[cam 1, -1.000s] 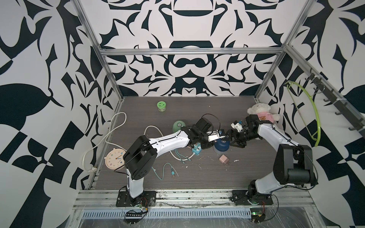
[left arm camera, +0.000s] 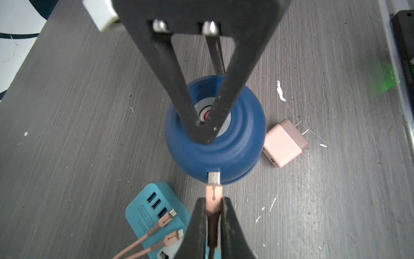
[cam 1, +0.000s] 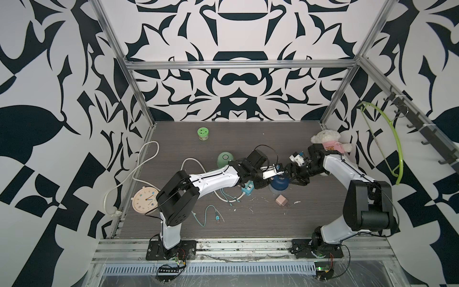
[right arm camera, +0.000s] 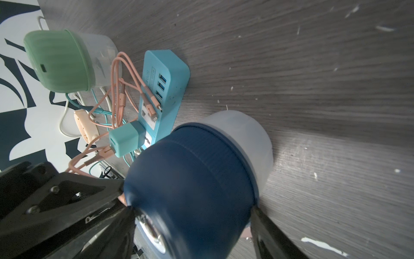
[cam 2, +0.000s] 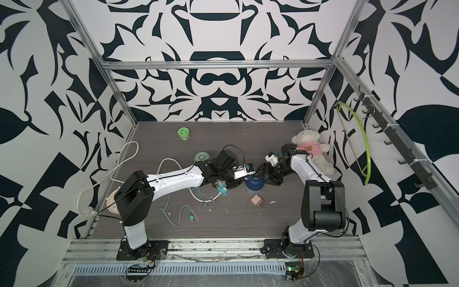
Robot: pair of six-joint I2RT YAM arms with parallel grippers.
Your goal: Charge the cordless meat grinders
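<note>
The blue-topped grinder stands upright near the table's middle; its clear cup (right arm camera: 254,138) shows in the right wrist view. My left gripper is shut on a pink cable plug (left arm camera: 213,194). The plug's metal tip (left arm camera: 214,177) points at the blue top's lower side and overlaps it in view; whether it is inside a port I cannot tell. My right gripper has its fingers (right arm camera: 267,233) on either side of the blue top; how firmly they press is unclear. A green grinder (right arm camera: 56,60) stands beyond the power strip.
A teal power strip (right arm camera: 174,82) with pink cables (right arm camera: 125,64) on it lies beside the blue grinder. A pink adapter (left arm camera: 284,144) sits close by. Also around are a clock (cam 1: 144,200), a green-lidded jar (cam 1: 203,133) and a teddy bear (cam 1: 330,138). The back middle is free.
My left arm has shifted very slightly right, toward the blue grinder. The right arm has barely moved, and the grinder stays in place.
</note>
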